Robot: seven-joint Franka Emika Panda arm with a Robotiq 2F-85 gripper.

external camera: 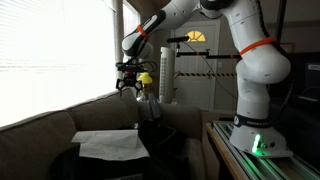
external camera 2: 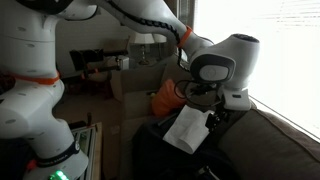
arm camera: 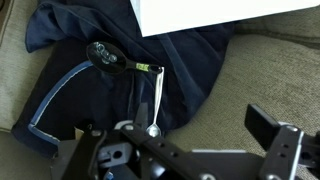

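My gripper (external camera: pixel 130 84) hangs open above the sofa, its fingers well apart and nothing between them. In the wrist view the gripper is over the sofa. A dark navy cloth (arm camera: pixel 195 70) lies to the upper left there. On it rest a black spoon-like utensil (arm camera: pixel 108 56) with a green mark on its handle and a slim metal spoon (arm camera: pixel 157 100), whose lower end comes close to the gripper body. A white flat object (arm camera: pixel 220 8) covers part of the cloth at the top; in exterior view 1 this white sheet or box (external camera: pixel 112 145) lies on the dark cloth.
The sofa backrest (external camera: pixel 60 125) runs along the window side. An orange cushion (external camera 2: pixel 166 98) sits at the sofa's far end in exterior view 2. Bare seat fabric (arm camera: pixel 220 110) shows on the right of the wrist view.
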